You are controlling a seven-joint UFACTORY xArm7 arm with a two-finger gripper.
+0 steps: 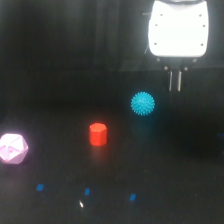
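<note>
My gripper (175, 84) hangs below the white arm body (178, 30) at the upper right. Its two thin fingers stand partly open, a narrow gap between them with nothing in it. Left of the fingertips and slightly lower in the picture is a spiky light-blue ball (143, 103), apart from them. A red block (98, 134) rests on the dark surface near the middle. Far left lies a pale pink faceted ball (13, 148). No object is touching the gripper.
Small blue marks, including one at the lower left (40, 187), one lower centre (87, 191) and one farther right (132, 197), dot the dark surface. A small white fleck (81, 204) lies near them. Between the objects the surface looks clear.
</note>
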